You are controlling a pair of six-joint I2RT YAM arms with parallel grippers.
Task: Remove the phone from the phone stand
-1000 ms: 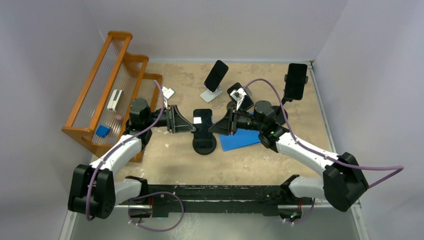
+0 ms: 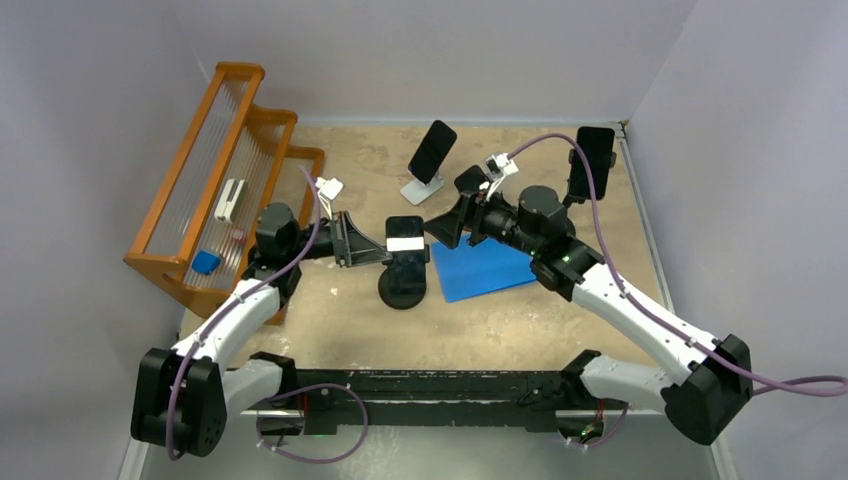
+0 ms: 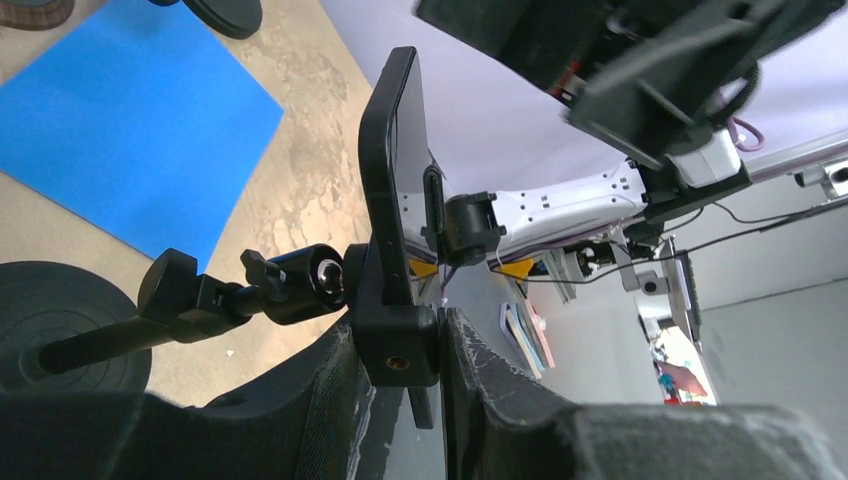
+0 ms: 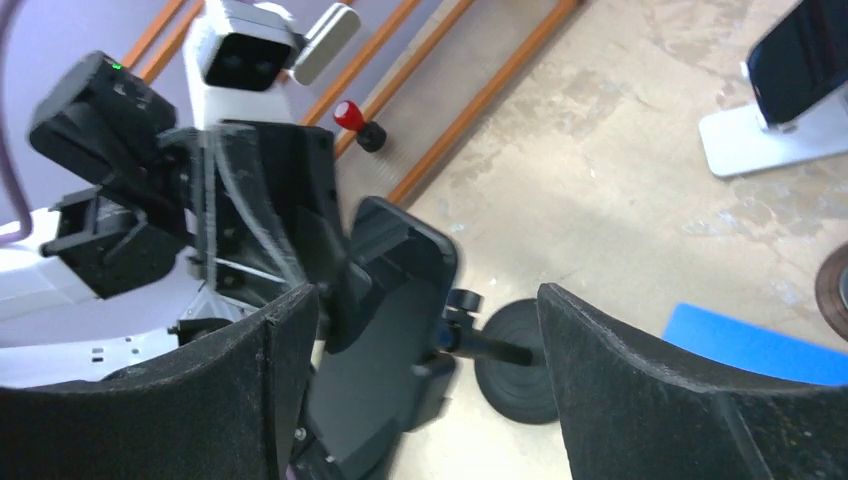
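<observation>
A black phone stand with a round base stands at the centre, a phone upright in its holder. My left gripper is shut on the side of the phone holder; in the left wrist view its fingers close on the holder's black end block. My right gripper stands part open above and to the right of the phone, nothing seen between its fingertips. The right wrist view is partly blurred.
A blue mat lies right of the stand. Other phones on stands stand at the back and right. A wooden shelf is on the left. The front table surface is clear.
My right gripper has moved up and away from the phone, toward the back right. My left gripper stays at the phone holder.
</observation>
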